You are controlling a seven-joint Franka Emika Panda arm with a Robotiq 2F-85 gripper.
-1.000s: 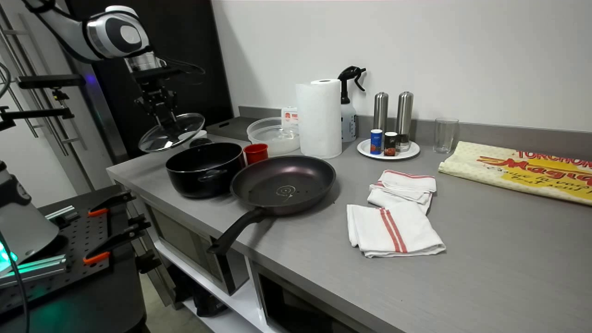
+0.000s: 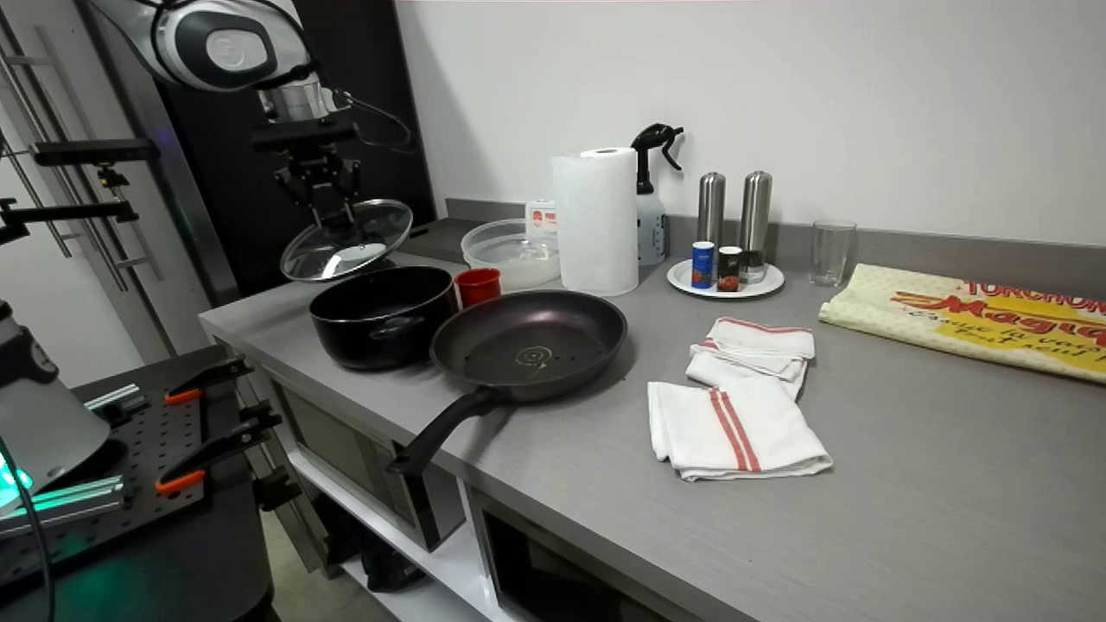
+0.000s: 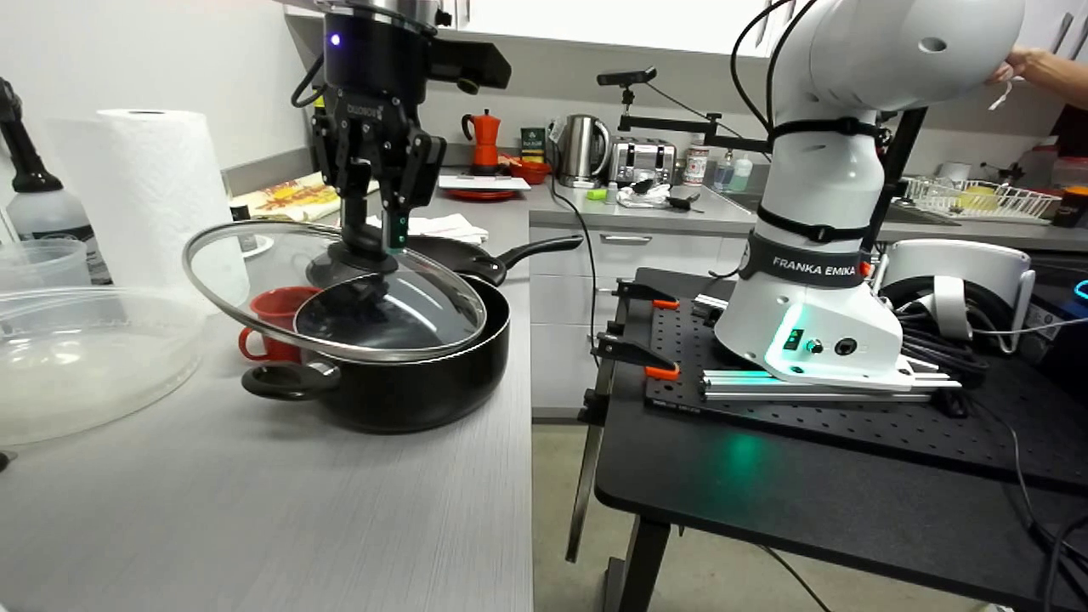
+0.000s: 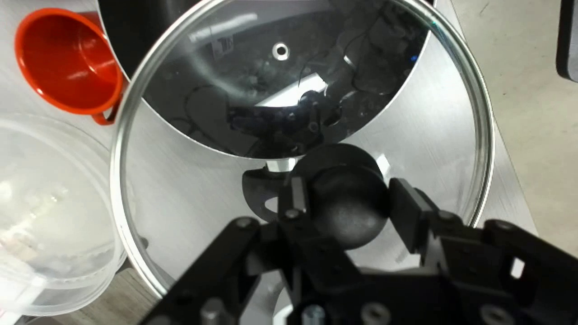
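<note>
My gripper is shut on the black knob (image 4: 349,208) of a glass lid (image 3: 408,306). In exterior view 1 the lid (image 2: 311,259) hangs tilted above and behind the black pot (image 2: 358,330), apart from it. Through the glass in the wrist view, part of the pot's dark inside (image 4: 227,92) shows, with counter under the rest of the lid, so the two are not lined up. The pot (image 3: 433,382) stands upright on the counter, a handle (image 3: 291,379) towards the second exterior camera.
Right beside the pot is a red cup (image 2: 478,286). A black frying pan (image 2: 539,347) stands close by, its handle over the counter edge. A clear plastic container (image 4: 48,216) and a paper towel roll (image 2: 598,223) are near the wall. Folded towels (image 2: 736,430) lie farther along.
The arm has carried the lid towards the pot, to the right and slightly up in exterior view 1. The pot, cup and pan have stayed where they were.
</note>
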